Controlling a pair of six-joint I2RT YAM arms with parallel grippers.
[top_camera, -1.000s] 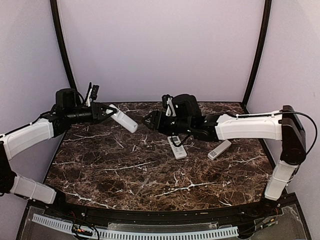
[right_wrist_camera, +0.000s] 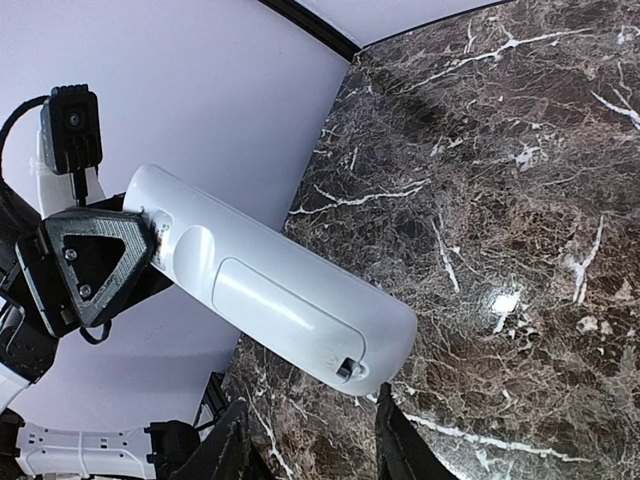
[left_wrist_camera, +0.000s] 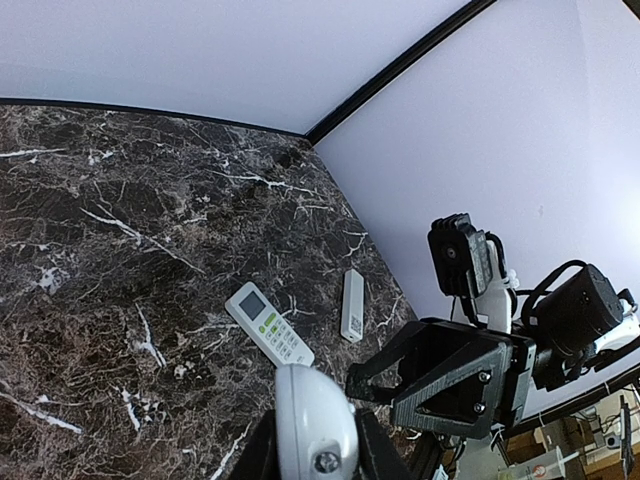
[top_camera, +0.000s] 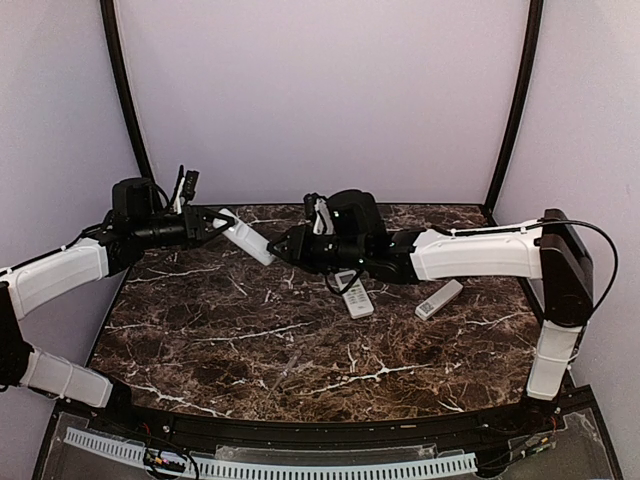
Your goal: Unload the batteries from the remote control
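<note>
A white remote (top_camera: 243,234) hangs tilted in the air, its back with the battery cover facing the right wrist camera (right_wrist_camera: 270,300). My left gripper (top_camera: 222,220) is shut on its upper end; in the left wrist view it fills the bottom middle (left_wrist_camera: 315,420). My right gripper is open at the remote's lower end, its two fingertips just below that end in the right wrist view, with nothing between them.
Two more white remotes lie on the dark marble table: a keypad one (top_camera: 356,300) under the right arm and a narrow one (top_camera: 439,299) to its right. The table's front half is clear.
My right gripper has moved left toward the lower end of the held remote. The left gripper and its remote have stayed in place.
</note>
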